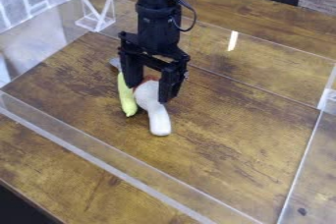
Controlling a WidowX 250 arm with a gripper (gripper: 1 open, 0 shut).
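My black gripper [151, 83] hangs low over the white club-shaped object [157, 115], which has a red patch at its wide end and lies on the wooden table. Its fingers stand apart, open, around the upper part of that object; whether they touch it I cannot tell. A pale yellow-green long object [128, 101] lies just left of the white one, its upper end partly hidden by the gripper.
Clear plastic walls edge the wooden table [250, 120] on the left and right. A white bracket [98, 12] stands at the upper left. The table right of the gripper is clear apart from a white strip [233, 40].
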